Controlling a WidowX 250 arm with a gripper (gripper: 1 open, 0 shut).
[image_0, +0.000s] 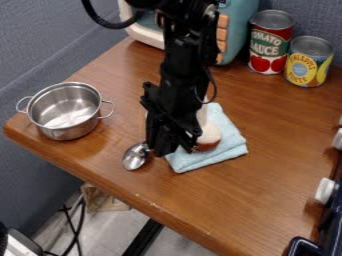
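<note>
My black gripper (163, 136) is low over the wooden table, at the left part of a light blue cloth (219, 151), just right of a metal spoon (135, 157). A pale rounded item (207, 134) with a brown base sits on the cloth, partly behind the gripper. Whether the fingers hold anything is hidden by the dark gripper body.
A steel pot (64, 113) stands at the left. A tomato sauce can (270, 42), a yellow can (309, 62) and a teal appliance (235, 20) stand at the back. A dark appliance with white knobs (323, 200) is at the right edge.
</note>
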